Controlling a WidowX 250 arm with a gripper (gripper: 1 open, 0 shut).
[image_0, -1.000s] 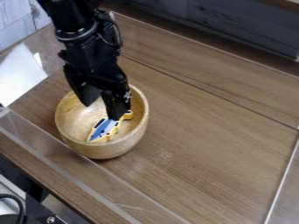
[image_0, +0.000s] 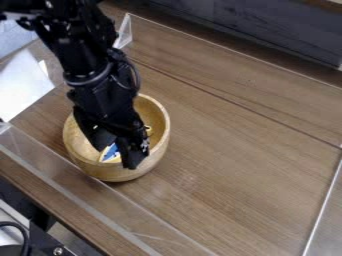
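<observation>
A wooden bowl (image_0: 83, 152) sits at the left of the table, with a small blue and white object (image_0: 110, 153) inside, mostly hidden by the arm. The black gripper (image_0: 115, 142) is down inside the bowl over that object, its fingers spread apart. Whether the fingers touch the object cannot be told.
The wooden table (image_0: 234, 170) is clear to the right and behind the bowl. A dark wall runs along the back. Clear panels edge the table at the left and right, and cables lie at the bottom left.
The gripper has moved downward into the bowl and now covers much of the object inside it.
</observation>
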